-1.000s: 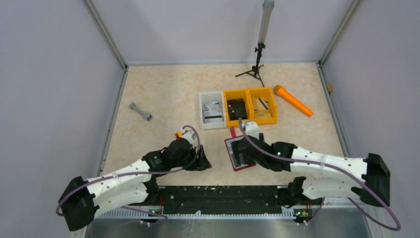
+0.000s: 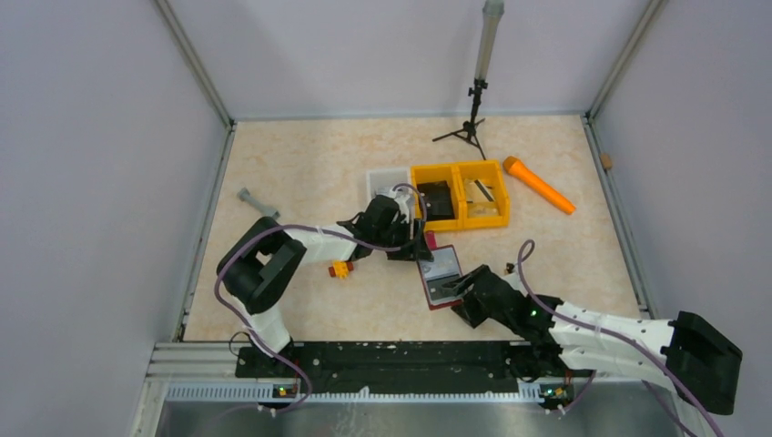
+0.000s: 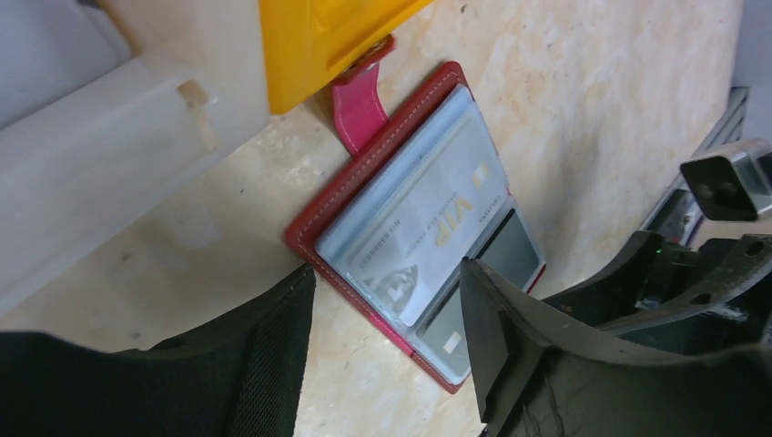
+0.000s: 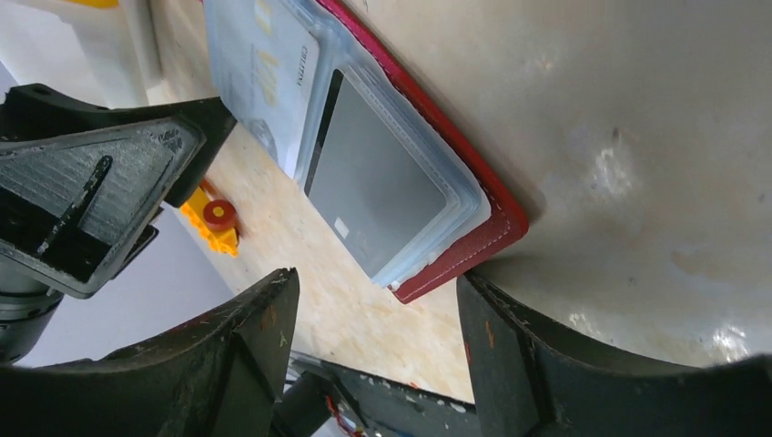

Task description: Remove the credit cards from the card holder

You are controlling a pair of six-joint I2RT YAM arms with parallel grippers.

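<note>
A red card holder (image 2: 439, 275) lies open on the table, with clear sleeves holding a light card marked VIP (image 3: 428, 209) and a dark grey card (image 4: 371, 173). A pink strap (image 3: 358, 111) sticks out from its back edge. My left gripper (image 2: 414, 246) is over the holder's back end, fingers apart with the holder's edge showing between them in the left wrist view. My right gripper is at the holder's front corner beside the grey card, fingers apart on either side of that corner, not closed on it.
Just behind the holder stand a white bin (image 2: 387, 175) and a yellow bin (image 2: 482, 218). An orange microphone (image 2: 540, 185) lies back right, a grey tool (image 2: 258, 203) left, and a yellow-red toy (image 2: 341, 269) left of the holder. The right side has free room.
My left gripper has moved right and back from the table's front-left to above the holder. My right gripper has shifted down to the holder's front-right corner.
</note>
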